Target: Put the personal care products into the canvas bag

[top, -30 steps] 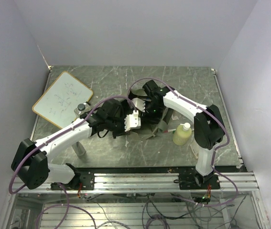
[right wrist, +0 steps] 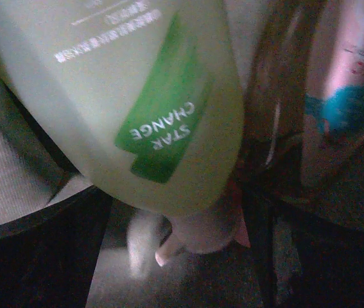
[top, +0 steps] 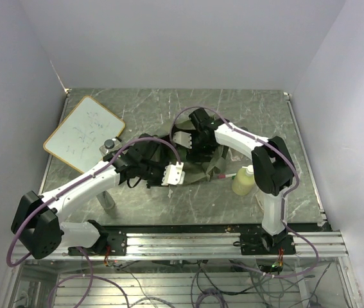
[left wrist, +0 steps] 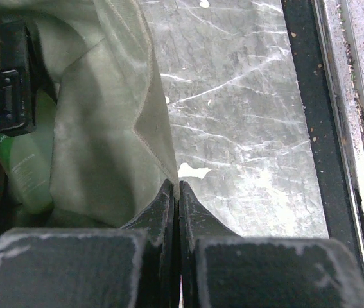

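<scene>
The olive canvas bag (top: 201, 168) lies open in the middle of the table. My left gripper is shut on the bag's front edge. My right gripper (top: 194, 144) is down inside the bag; in the right wrist view its dark fingers are apart below a pale bottle labelled STAR CHANGE (right wrist: 124, 96), with a pink-and-blue package (right wrist: 342, 90) beside it. Whether anything sits between those fingers is unclear. A yellow pump bottle (top: 244, 181) stands right of the bag.
A whiteboard (top: 82, 131) lies at the back left. Grey bottles (top: 106, 200) stand at the left, partly behind the left arm. A pink tube (top: 225, 176) lies near the bag's right edge. The back of the table is otherwise clear.
My left gripper has shifted slightly toward the front and left, pulling the bag's front edge with it. My right arm has moved only slightly within the bag.
</scene>
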